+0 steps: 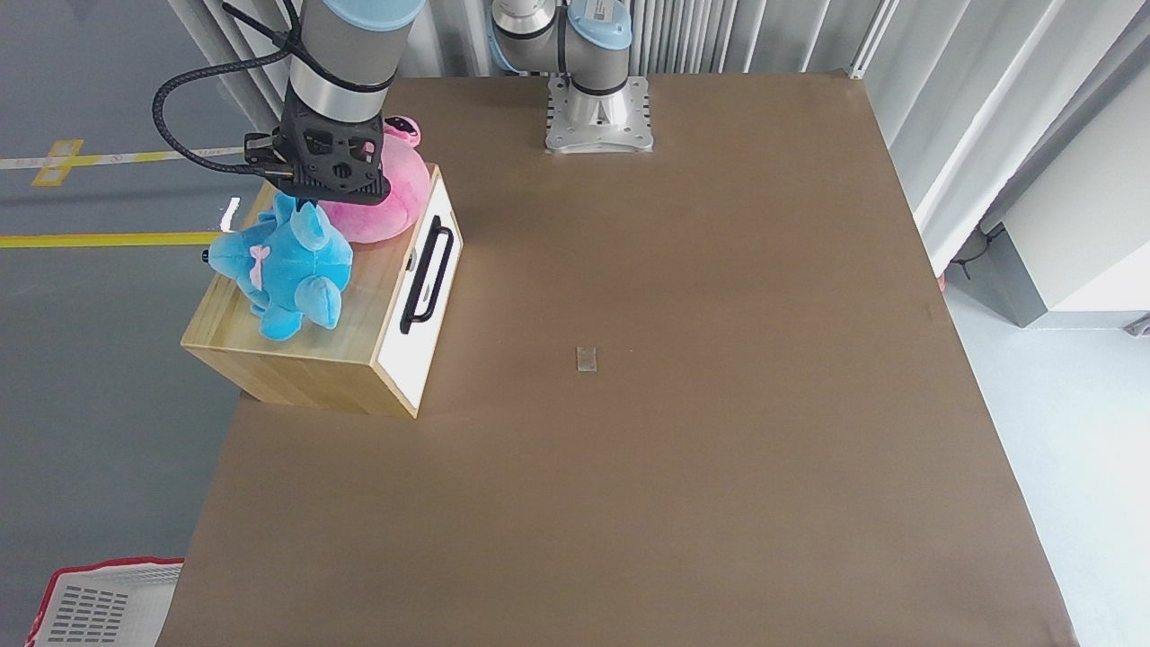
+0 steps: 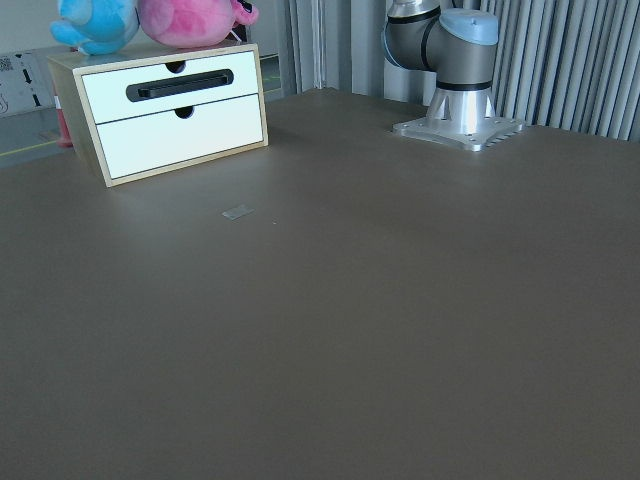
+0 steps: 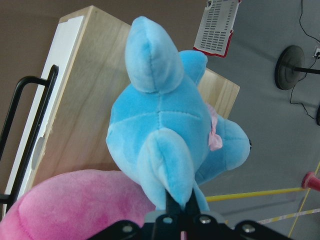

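Observation:
A blue plush toy (image 1: 282, 270) with a pink bow is above the wooden drawer cabinet's top, beside a pink plush toy (image 1: 383, 194). My gripper is at the blue toy's end, its fingers shut on that toy; the fingertips are largely hidden in the plush. In the left view the blue toy (image 2: 95, 22) and the pink toy (image 2: 188, 20) appear at the cabinet's top; whether the blue one rests on it is unclear.
The cabinet (image 1: 280, 377) with white drawer fronts and black handle stands at the table's left edge. The brown table (image 1: 733, 410) is clear apart from a small translucent patch (image 1: 587, 359). A white basket (image 1: 102, 604) sits on the floor.

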